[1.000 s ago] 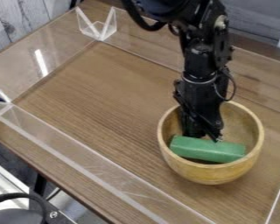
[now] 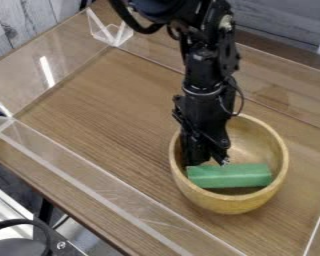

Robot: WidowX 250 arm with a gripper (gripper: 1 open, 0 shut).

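Note:
The black gripper [image 2: 203, 150] reaches down from the top of the view into a wooden bowl [image 2: 268, 147] at the right of the table. Its tip is at the bowl's left inner side, and I cannot see clearly what lies between its fingers. A green block [image 2: 236, 176] lies in the lower part of the bowl, just below the gripper.
The wooden table [image 2: 96, 120] is clear to the left of the bowl, with clear plastic panels near its left and right edges. A clear plastic piece [image 2: 112, 30] is at the back left. A dark cable hangs at the lower left.
The bowl, the green block in it and the gripper have moved to the left over the last second.

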